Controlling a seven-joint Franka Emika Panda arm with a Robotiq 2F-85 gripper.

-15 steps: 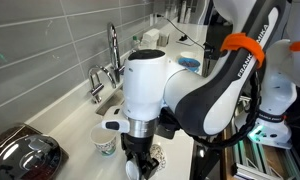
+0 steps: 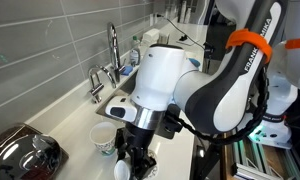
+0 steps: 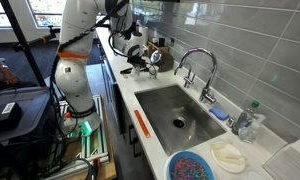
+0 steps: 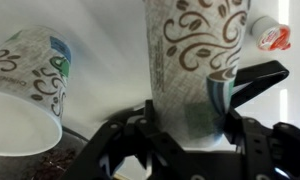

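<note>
A paper cup with brown swirls (image 4: 195, 55) stretches between the fingers of my gripper in the wrist view. Whether the fingers grip it or only surround it cannot be made out. A second swirl-patterned cup (image 4: 30, 75) lies to the left in that view. In exterior view 1 my gripper (image 2: 135, 160) is low at the counter's near end, with a pale cup (image 2: 122, 172) at its tips. The other cup (image 2: 103, 137) stands upright on the counter just behind it.
A round dark appliance (image 2: 28, 155) stands to the left of the cups. The sink (image 3: 180, 115) and its tap (image 3: 210, 75) lie farther along the counter. A red-marked white container (image 4: 273, 35) and a black handle (image 4: 258, 82) show near the gripper. Bare counter (image 3: 130, 135) fronts the sink.
The arm's hand has tilted and shifted slightly, and the pale cup at its tips now appears a little farther left and lower. The standing cup has stayed in place.
</note>
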